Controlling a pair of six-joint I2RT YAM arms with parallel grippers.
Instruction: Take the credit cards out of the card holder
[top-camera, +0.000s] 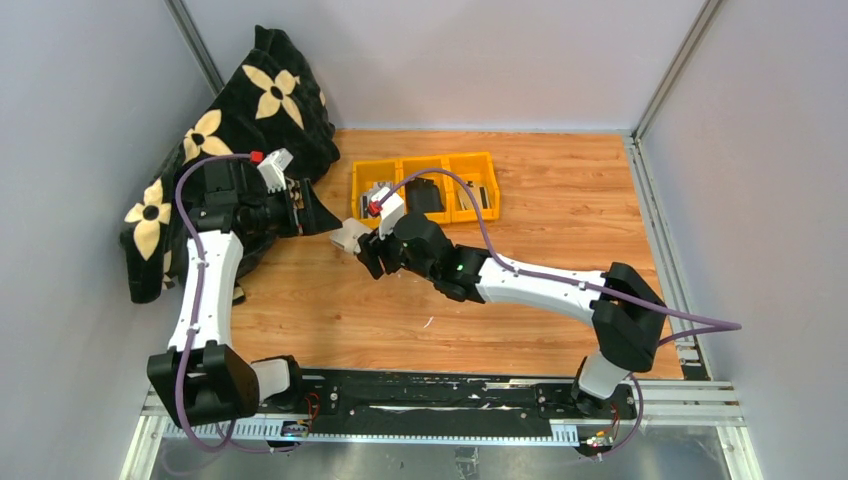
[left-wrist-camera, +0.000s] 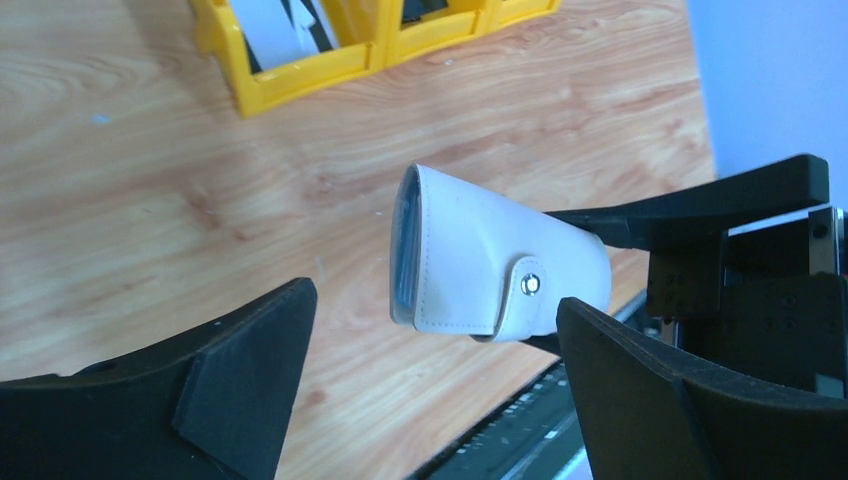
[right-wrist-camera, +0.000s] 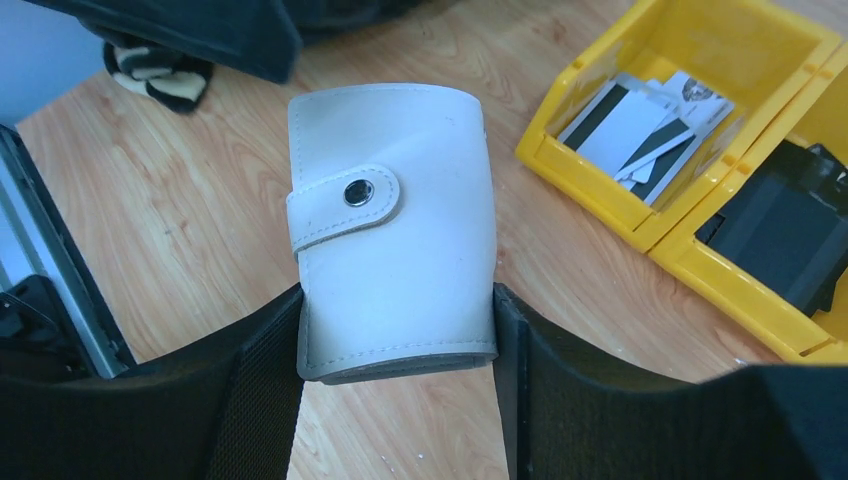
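A white leather card holder (right-wrist-camera: 395, 260) with a snap strap hangs above the table, held across its lower part by my right gripper, as the right wrist view shows. In the left wrist view the holder (left-wrist-camera: 470, 250) faces my left gripper, whose fingers stand open with nothing gripped. From above, the holder (top-camera: 348, 236) sits just below and right of the left gripper's tips. Whether cards are inside is hidden.
A yellow three-compartment tray (top-camera: 467, 160) at the back holds white and grey cards (right-wrist-camera: 625, 135), dark items and beige cards. A black floral cushion (top-camera: 265, 90) fills the back left. The table's right side is clear.
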